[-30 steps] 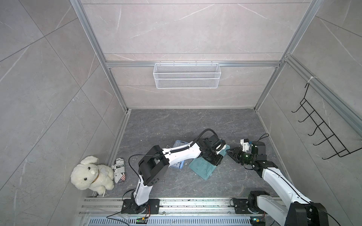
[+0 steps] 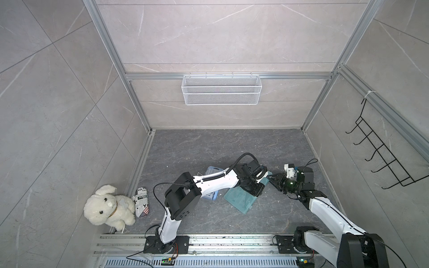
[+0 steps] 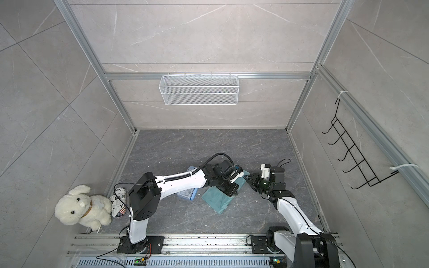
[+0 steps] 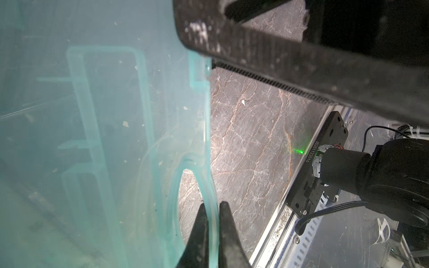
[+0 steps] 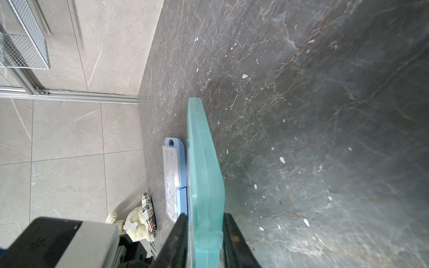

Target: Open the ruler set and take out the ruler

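A flat translucent teal case stands out under my left arm in both top views, partly covered by the gripper. Close up in the left wrist view, the case shows raised outlines and an oval handle opening. The thin rim of that opening passes between the fingers of my left gripper, which is shut on it. From the right wrist view I see the case edge-on. My right gripper has one finger on each side of that edge, somewhat apart. No ruler can be made out.
A blue case with a clear lid lies to the left of the teal one, half under the left arm. A white plush toy and a printed pouch rest at far left. The grey floor towards the back is bare.
The right arm has shifted very slightly over the last second, its gripper staying at the case's right end. The left arm and the teal case look unmoved.
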